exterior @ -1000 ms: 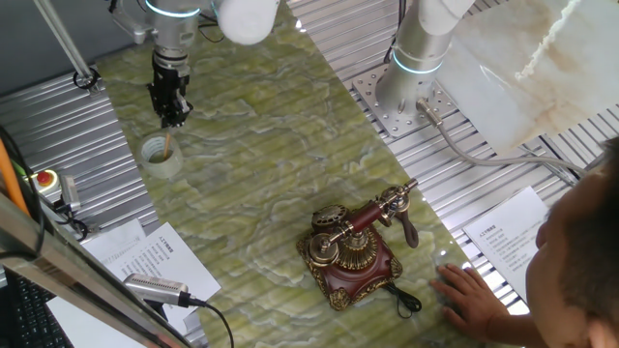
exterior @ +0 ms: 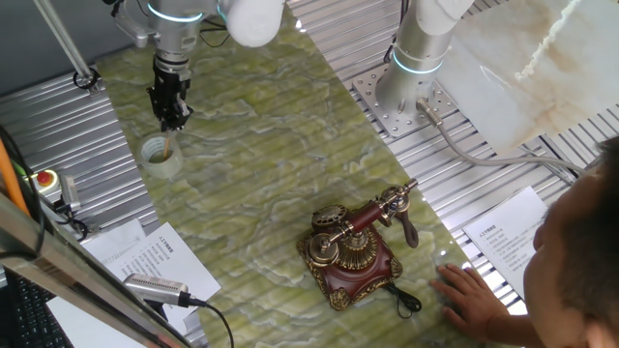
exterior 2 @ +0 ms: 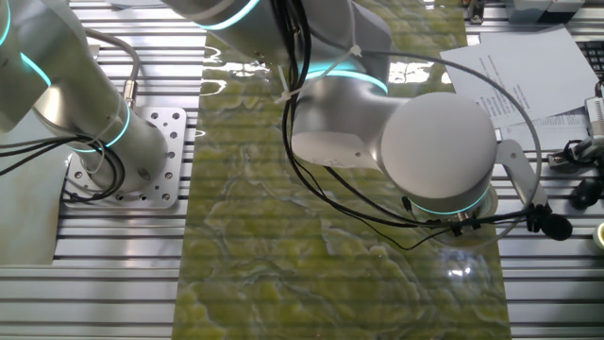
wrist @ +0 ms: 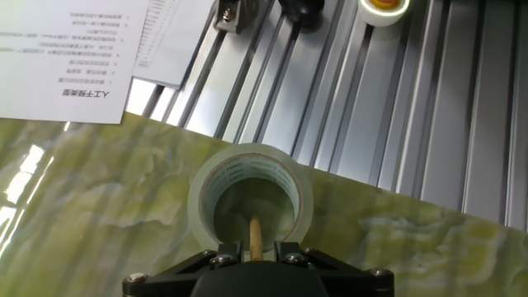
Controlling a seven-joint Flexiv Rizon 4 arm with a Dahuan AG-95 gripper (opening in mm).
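Note:
A wide, pale translucent ring like a roll of tape stands on the green marbled sheet, its hole facing up. Inside it leans a thin tan stick. Just above the ring's far rim hang the black fingertips of my gripper, close to the stick's upper end. From the wrist, the ring lies straight ahead, and the stick shows in line with the gap of my gripper. The fingers stand apart with space on both sides of the stick; contact cannot be made out. Exterior view 2 has the gripper hidden behind the arm.
A red and gold antique telephone sits farther along the green sheet. A person's hand rests at the sheet's edge. Papers and a red button lie beyond the sheet's edge. The middle of the sheet is free.
My gripper has come down slightly toward the ring and stick over the last second. The ring, stick, telephone and person look unmoved.

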